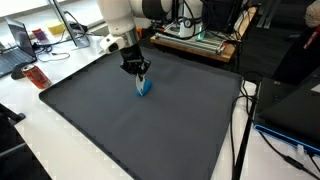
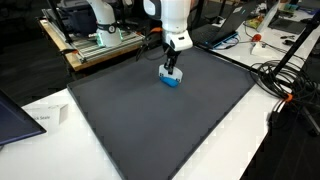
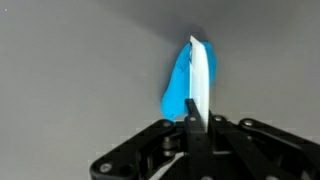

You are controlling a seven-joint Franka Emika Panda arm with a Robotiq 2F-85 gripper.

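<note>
My gripper is shut, its black fingers close together at the lower part of the wrist view. A thin white strip runs out from between the fingertips, and the fingers appear closed on it. Beneath the strip shows a blue object, soft-looking and rounded, on the dark grey surface. In exterior view 1 the blue object lies on the board just under the gripper, with white at its upper side. The second exterior view has the blue object below the white piece. Whether strip and blue object are one thing, I cannot tell.
The dark board is bare in front and to both sides. A red can stands beyond its left edge. Cables run along the right side. A wooden-edged tray with several items sits behind.
</note>
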